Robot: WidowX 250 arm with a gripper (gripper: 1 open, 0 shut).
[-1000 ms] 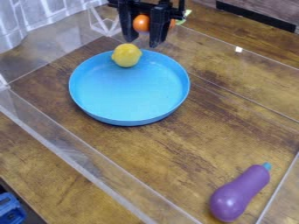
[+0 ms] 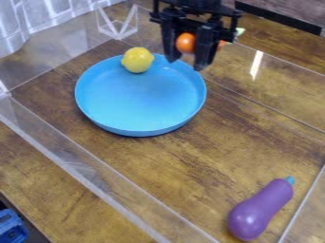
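My gripper (image 2: pixel 188 47) is at the top centre, shut on a small orange object (image 2: pixel 187 43), held above the back right rim of a blue plate (image 2: pixel 140 102). A yellow round object (image 2: pixel 137 60) sits at the back of the plate, left of the gripper.
A purple eggplant (image 2: pixel 260 209) lies on the wooden table at the lower right. The middle and right of the table are clear except for the purple eggplant. A clear plastic edge runs along the left, with a blue item (image 2: pixel 8 230) at the lower left corner.
The gripper has moved right and a little down with the orange object, away from above the yellow object.
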